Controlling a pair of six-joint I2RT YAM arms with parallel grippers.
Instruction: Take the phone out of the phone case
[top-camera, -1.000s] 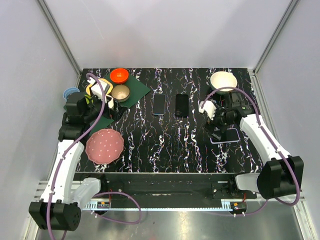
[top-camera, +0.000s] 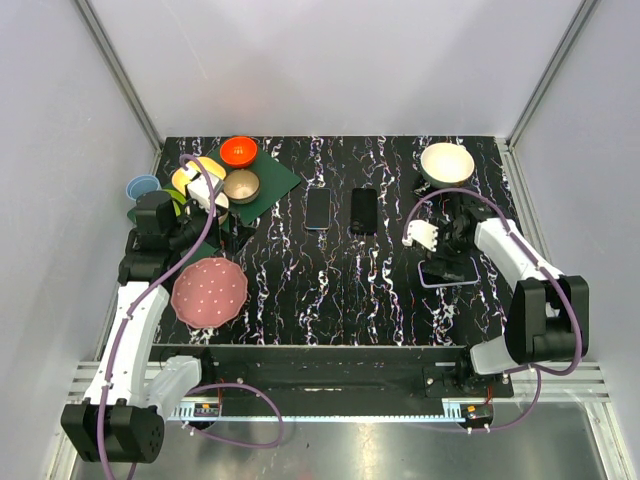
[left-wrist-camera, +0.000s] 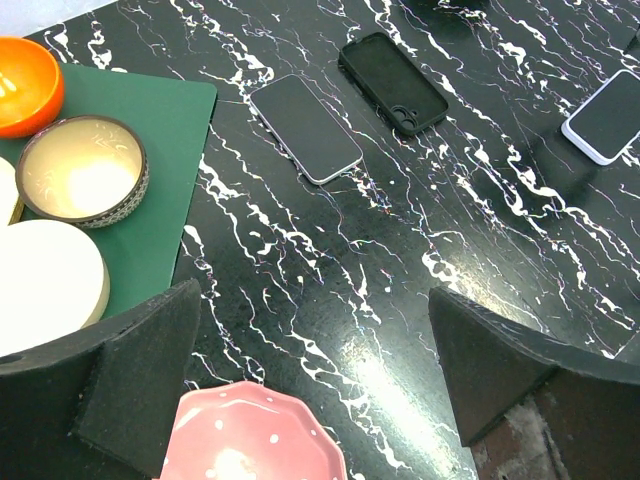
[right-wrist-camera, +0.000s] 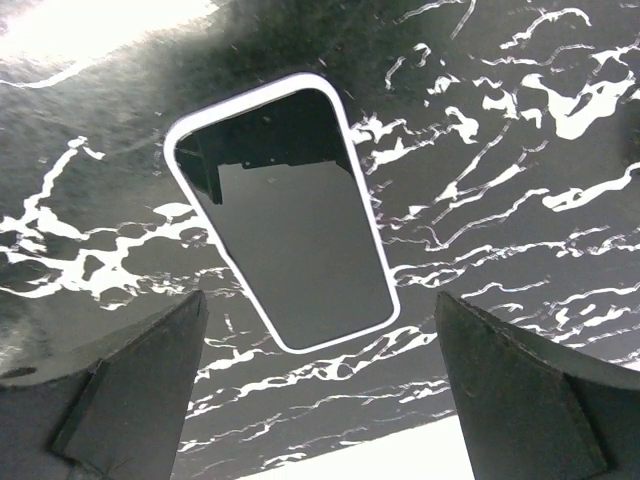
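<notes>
On the dark marbled table at right lies a phone with a pale rim (right-wrist-camera: 285, 215), screen side up; whether the rim is a fitted case cannot be told. Above it, my right gripper stands open, fingers apart with nothing between them. From the top view this gripper covers part of that phone (top-camera: 462, 281). A black phone case (left-wrist-camera: 393, 80) with a camera cutout lies near the table's middle, close to another dark phone (left-wrist-camera: 305, 128). My left gripper (top-camera: 235, 236) hangs open at the left, empty.
A pink dotted plate (top-camera: 209, 293) lies front left. Several bowls, among them an orange bowl (top-camera: 238, 152), crowd a green mat (top-camera: 280, 182) at back left. A cream bowl (top-camera: 447, 164) stands behind the right arm. The table's front middle is clear.
My right gripper has shifted over the pale-rimmed phone, hiding more of it from above, and its wrist has turned. The left arm has moved slightly. The objects look unmoved.
</notes>
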